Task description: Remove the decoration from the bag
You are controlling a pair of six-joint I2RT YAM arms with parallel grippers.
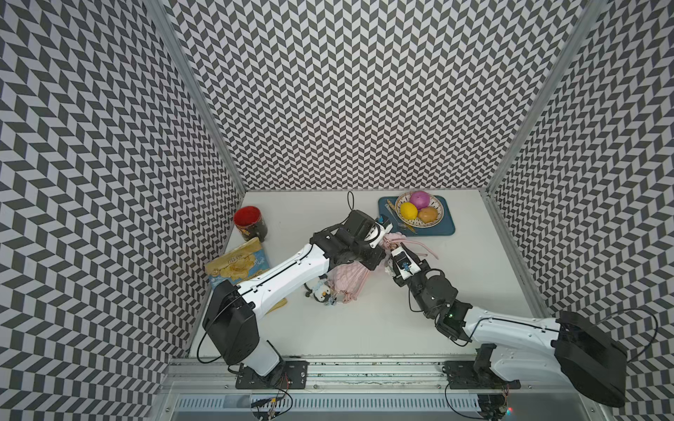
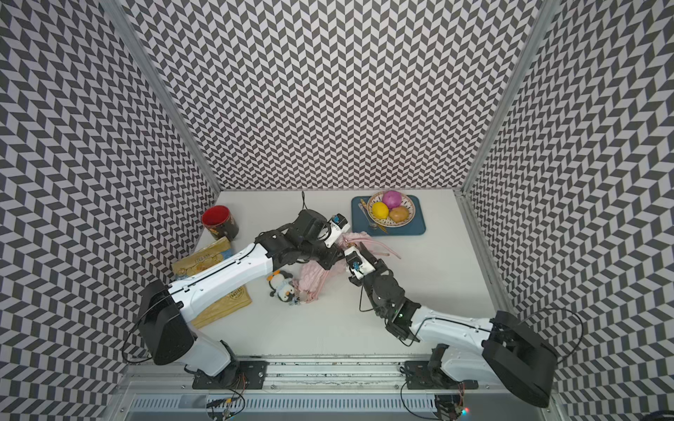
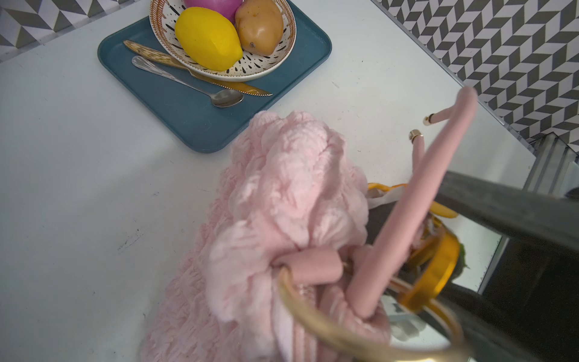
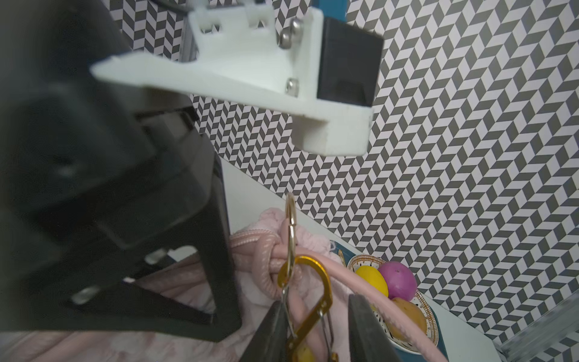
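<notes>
The fluffy pink bag (image 3: 283, 181) stands gathered beneath the arms, pink cords knotted at its neck. A large gold ring (image 4: 290, 241) hangs at the knot, and a decoration's gold clip (image 4: 325, 289) is linked to it. My left gripper (image 1: 384, 247) is shut on the bag by its neck; its fingertips are mostly hidden, with pink cords running past them in the right wrist view. Around the clip, my right gripper is open, one finger (image 4: 365, 328) on each side, apart from each other. The decoration's lower part is largely hidden.
Behind the bag lies a blue tray (image 3: 138, 90) with cutlery and a bowl (image 3: 283, 60) of fruit. A penguin toy (image 2: 282, 286) sits left of the bag. Farther left are a red cup (image 1: 250, 221) and a snack packet (image 1: 238, 263). The right tabletop is clear.
</notes>
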